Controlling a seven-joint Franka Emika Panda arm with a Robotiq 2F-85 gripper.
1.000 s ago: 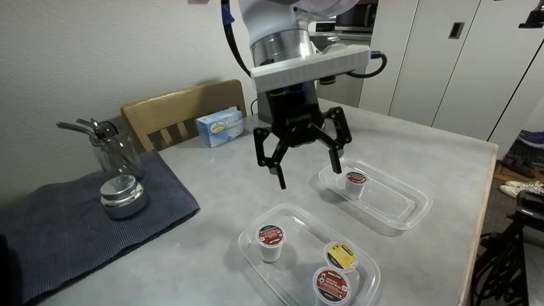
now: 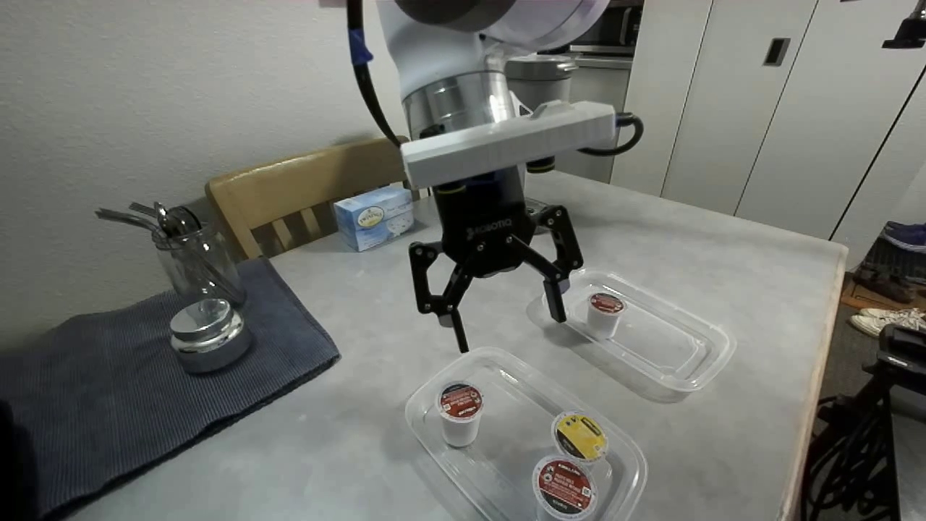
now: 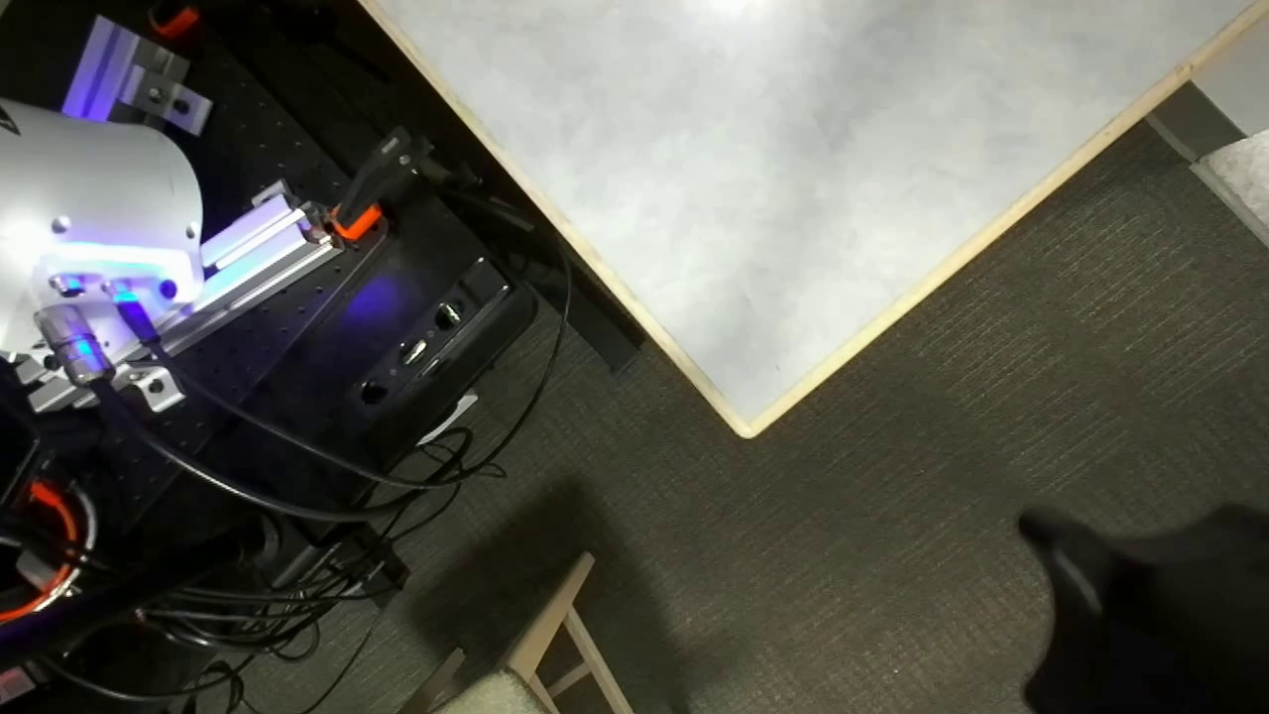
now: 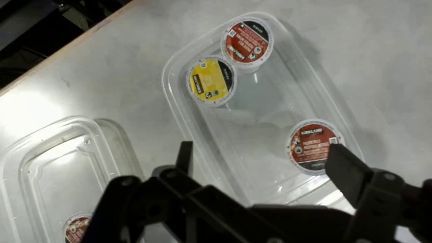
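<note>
My gripper (image 2: 508,331) hangs open above the table, its fingers wide apart and nothing between them. Below and nearer the camera, a clear plastic tray (image 2: 521,357) holds a red-lidded coffee pod (image 2: 460,412) at one end. A yellow-lidded pod (image 2: 581,435) and a second red-lidded pod (image 2: 565,487) stand together at its other end. In the wrist view, one fingertip (image 4: 348,172) overlaps the edge of the near red pod (image 4: 314,145); whether they touch cannot be told, though exterior view 1 shows the fingers higher. Another clear tray (image 2: 694,379) carries a single red-lidded pod (image 2: 604,314).
A blue-white tea box (image 2: 375,217) stands at the back by a wooden chair. On the left, a dark blue cloth (image 2: 113,391) bears a glass jar of utensils (image 2: 198,260) and a silver-lidded container (image 2: 208,334). Bare tabletop (image 2: 347,434) lies between cloth and near tray.
The gripper has come down and shifted left in exterior view 1, staying open. Both trays and their pods are where they were.
</note>
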